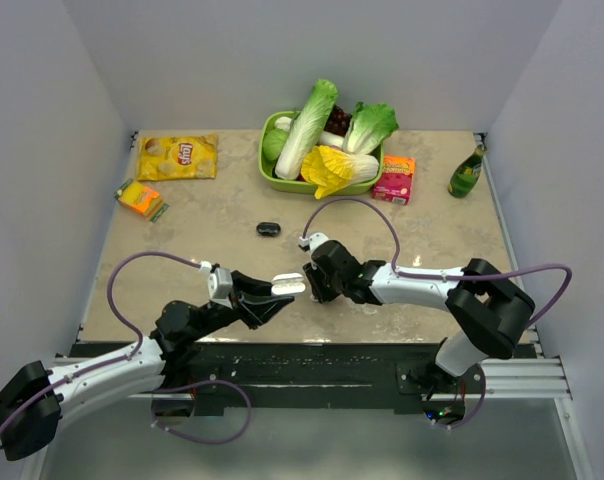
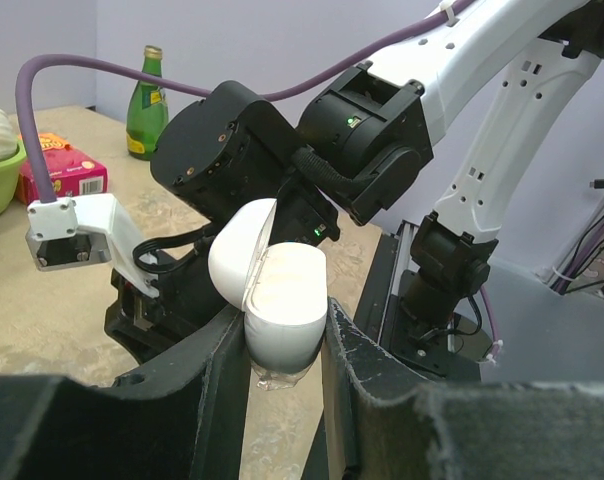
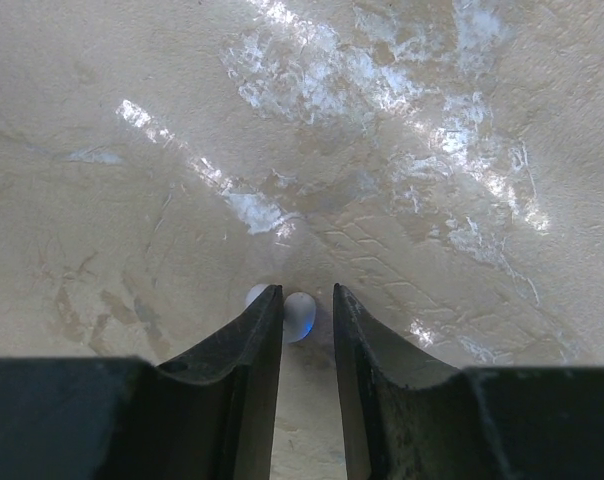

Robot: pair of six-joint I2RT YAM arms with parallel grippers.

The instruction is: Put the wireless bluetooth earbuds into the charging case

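My left gripper is shut on the white charging case, its lid raised, held above the table's front part. On the tabletop in the right wrist view two small white earbuds lie close together. My right gripper is open over one white earbud, the left finger partly hiding it and one end showing between the fingers. In the top view this gripper sits low, just right of the held case.
A black oblong object lies mid-table. At the back are a green vegetable basket, a chips bag, a red box and a green bottle. An orange carton lies at left.
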